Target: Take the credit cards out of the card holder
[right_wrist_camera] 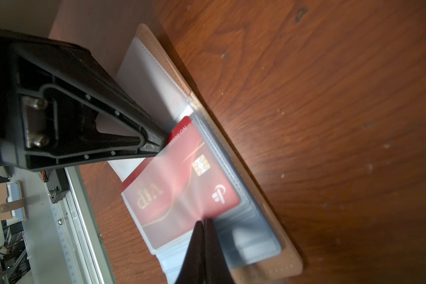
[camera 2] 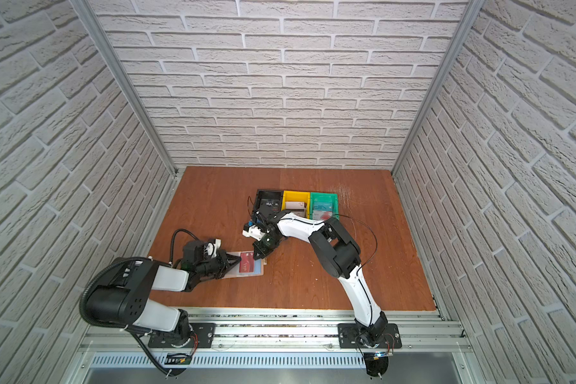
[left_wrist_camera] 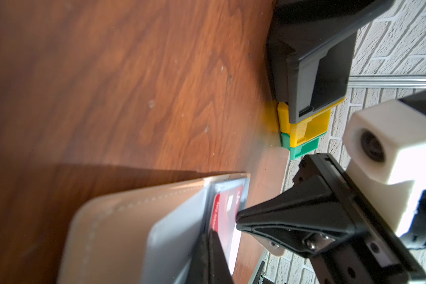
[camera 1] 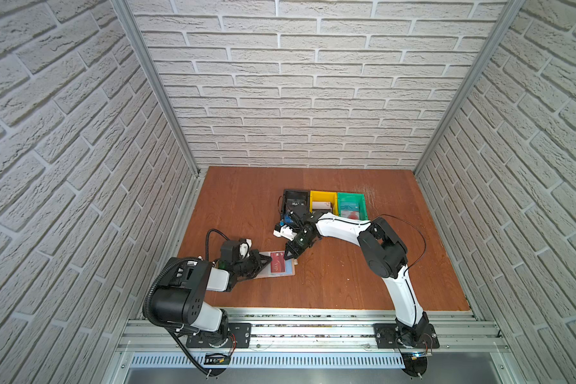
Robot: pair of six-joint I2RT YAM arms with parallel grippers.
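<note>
The tan card holder (right_wrist_camera: 288,262) lies spread on the table at front left, with white and bluish sleeves. A red VIP card (right_wrist_camera: 175,189) sits in a clear sleeve, one edge sticking out. My left gripper (camera 1: 266,258) is shut, its tip at the red card's upper edge in the right wrist view. My right gripper (camera 1: 286,256) is shut, its tip on the sleeve at the card's opposite edge. I see nothing held in either.
Black (camera 1: 296,194), yellow (camera 1: 324,195) and green (camera 1: 358,198) bins stand in a row behind the right arm, holding small items. The table's right side and back left are clear.
</note>
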